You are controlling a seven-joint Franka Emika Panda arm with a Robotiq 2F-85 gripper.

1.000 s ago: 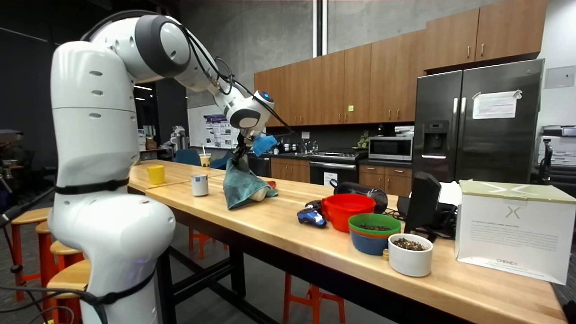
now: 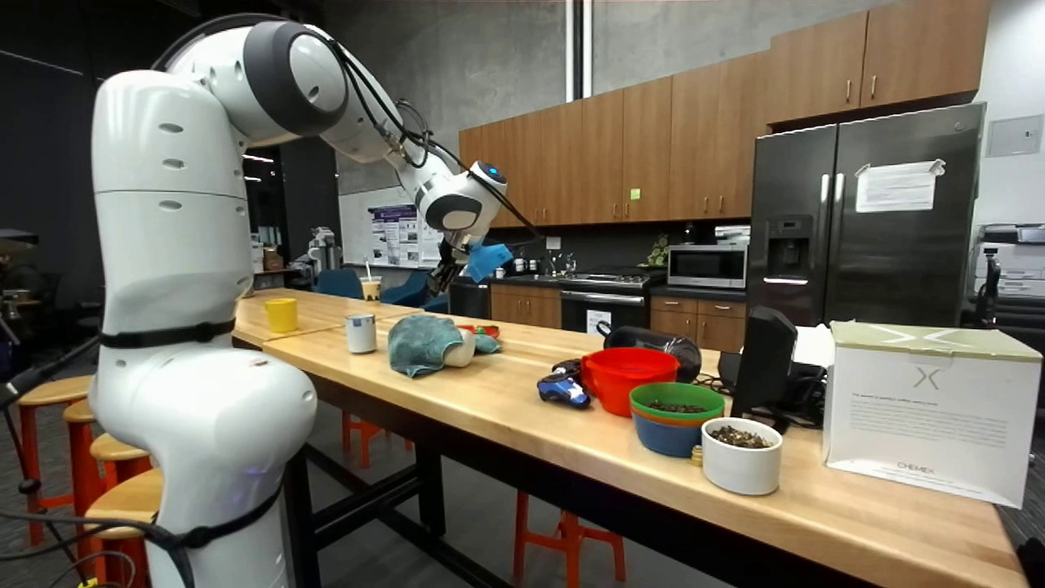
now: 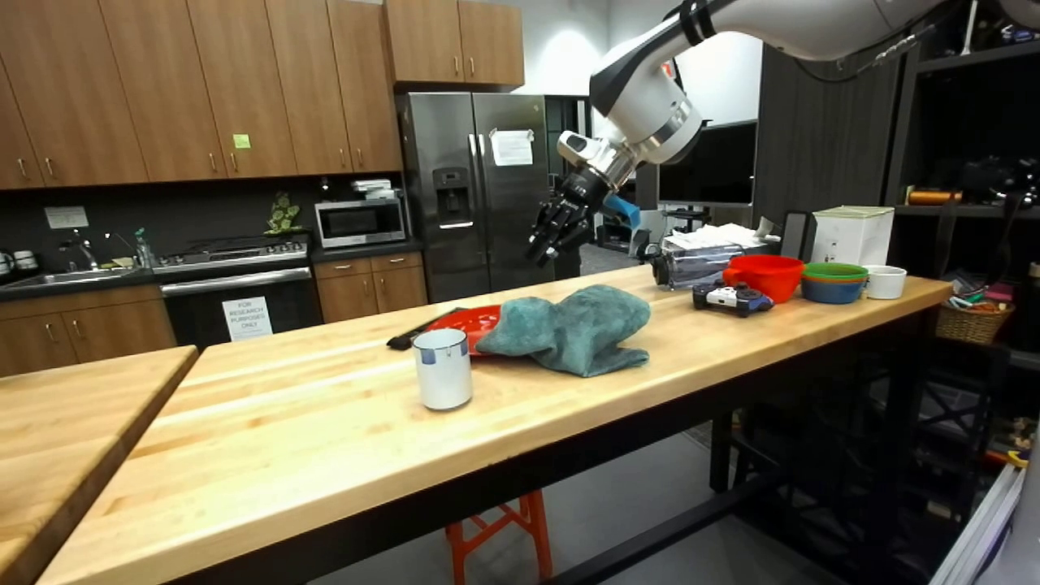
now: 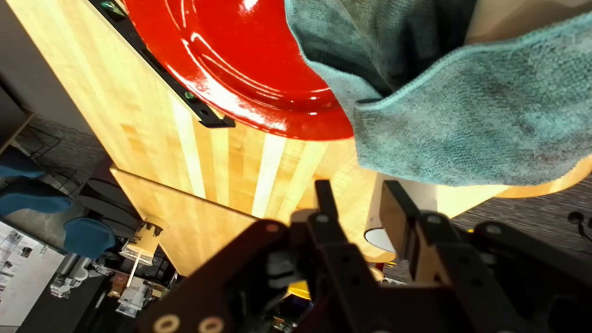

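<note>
A teal cloth (image 2: 419,343) lies bunched on the wooden table, partly over a red plate (image 3: 478,322) and draped against a pale rounded object (image 2: 458,349). In the wrist view the cloth (image 4: 471,119) covers one side of the red plate (image 4: 222,61). My gripper hangs above them, its fingers apart and nothing held between them. In exterior view 2 the gripper (image 3: 543,239) is clear of the cloth (image 3: 575,327). A white mug (image 3: 444,369) stands upright beside the plate; only part of it shows between the fingers in the wrist view, farther below.
A dark spirit level (image 3: 414,333) lies along the plate. Toward the table's other end are a game controller (image 2: 563,387), a red bowl (image 2: 629,377), stacked bowls (image 2: 676,416), a white cup (image 2: 741,459) and a box (image 2: 931,412). A yellow cup (image 2: 281,314) stands beyond the mug.
The cloth hung raised from my gripper earlier; now it is released and slumped low on the table. My gripper has moved slightly right in exterior view 1.
</note>
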